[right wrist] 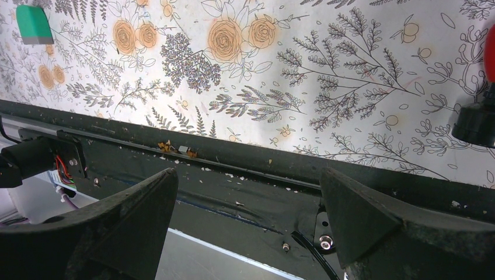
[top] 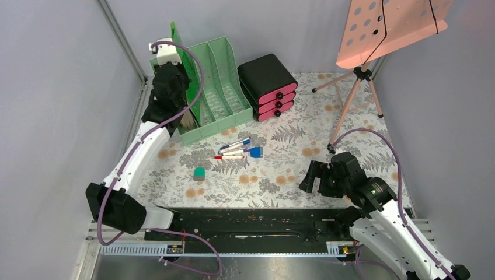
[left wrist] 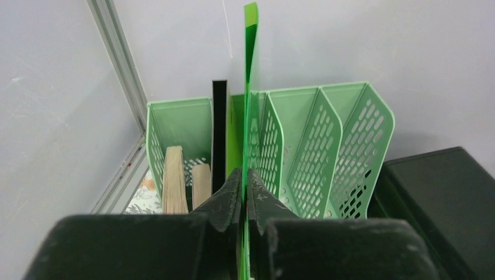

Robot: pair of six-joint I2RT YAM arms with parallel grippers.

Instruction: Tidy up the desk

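Note:
A thin green folder point(left wrist: 251, 70) stands upright, edge-on, and my left gripper is shut on it. In the top view this folder point(top: 191, 87) is over the left part of the light green file organizer point(top: 219, 123), partly covered by my left arm. How deep its lower edge sits is hidden. My right gripper point(top: 310, 178) is open and empty above the front right of the desk. Several markers point(top: 233, 153), a blue scraper-like piece point(top: 255, 152) and a green-topped eraser point(top: 199, 174) lie loose at mid-desk.
Books point(left wrist: 174, 181) and a black-spined item point(left wrist: 219, 134) fill the organizer's left side; its right slots look empty. A black and pink drawer unit point(top: 267, 81) stands right beside it. A pink tripod stand point(top: 352, 96) occupies the back right. Desk centre-right is clear.

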